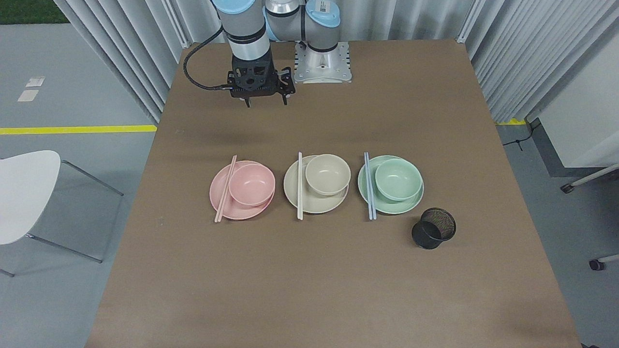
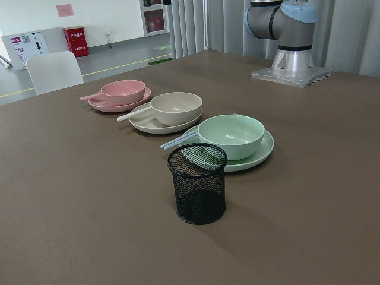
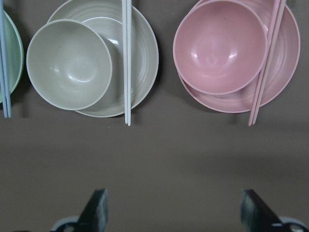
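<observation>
My gripper (image 1: 266, 101) hangs open over the back of the table, its two dark fingers wide apart at the bottom of the wrist view with nothing between them. In front of it are three place settings: pink bowl (image 1: 252, 183) on a pink plate with pink chopsticks (image 1: 226, 188), cream bowl (image 1: 328, 174) on a cream plate with white chopsticks (image 1: 300, 185), and green bowl (image 1: 398, 179) on a green plate with blue chopsticks (image 1: 369, 185).
A black mesh cup (image 1: 433, 228) stands upright at the front right of the green setting. The table (image 1: 313, 284) is bare across the front and behind the settings. A white chair (image 1: 23, 191) stands off the left edge.
</observation>
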